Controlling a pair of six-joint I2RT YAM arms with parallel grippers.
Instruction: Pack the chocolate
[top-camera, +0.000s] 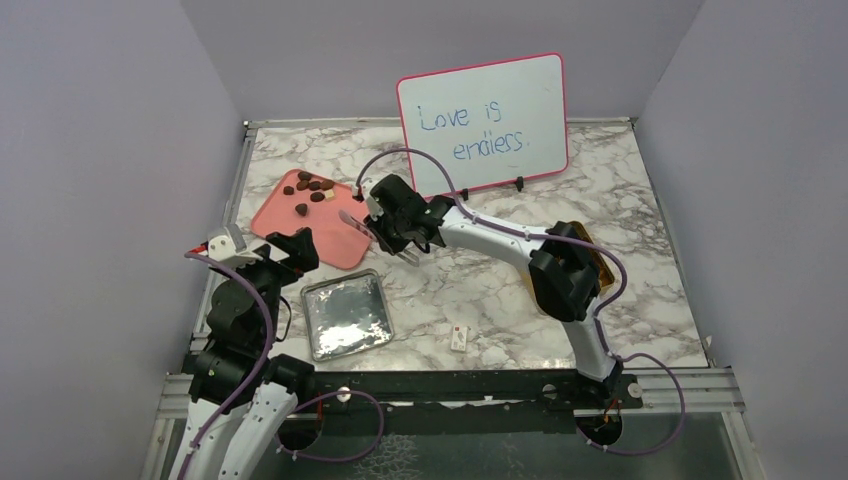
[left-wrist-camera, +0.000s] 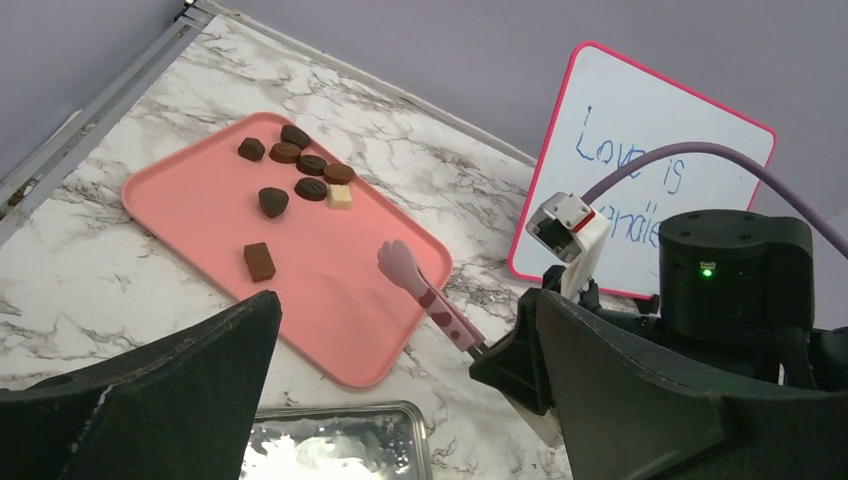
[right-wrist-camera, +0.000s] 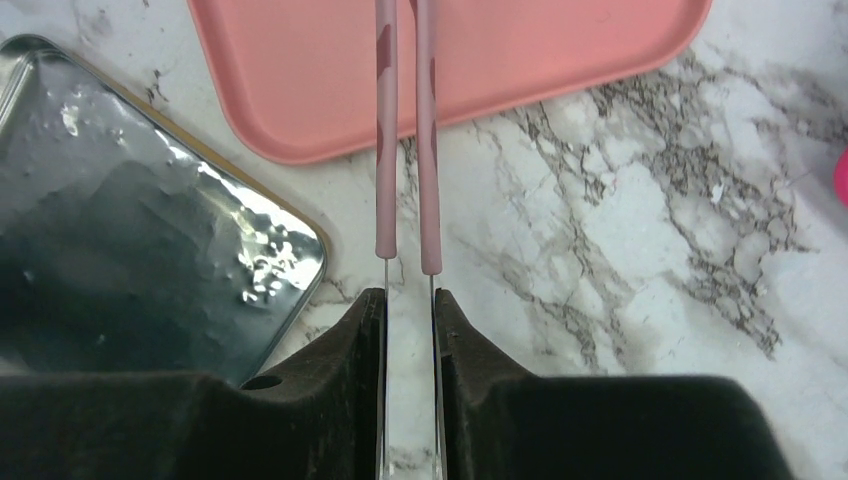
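Observation:
Several chocolates, mostly dark and one cream (left-wrist-camera: 339, 197), lie on the pink tray (top-camera: 275, 215) at left. A brown square piece (left-wrist-camera: 259, 260) sits apart on it. My left gripper (top-camera: 295, 250) stands open by the tray's near left. My right gripper (top-camera: 345, 216), with long pink-tipped tongs, is over the tray's right edge. Its tips run out of the right wrist view's top; whether anything is between them cannot be told. A gold compartmented box (top-camera: 604, 275) at right is partly hidden by the right arm.
An empty-looking metal tray (top-camera: 347, 315) lies in front of the pink tray. A whiteboard (top-camera: 483, 130) stands at the back. A small white card (top-camera: 459, 338) lies at front centre. Marble table surface is clear around it.

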